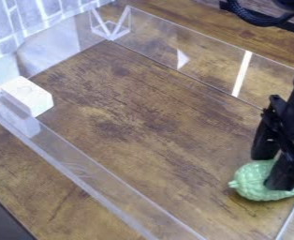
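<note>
At the lower right, my black gripper [274,159] reaches down over a light green, textured soft object [255,185] lying on the wooden floor of a clear-walled enclosure. The fingers are closed on the green object, which they partly cover, so its full shape is hidden.
Clear acrylic walls [80,173] border the wooden surface [137,122]. A white block [26,96] sits at the left corner. A black cable or arm part [262,13] shows at the top right. The middle of the enclosure is clear.
</note>
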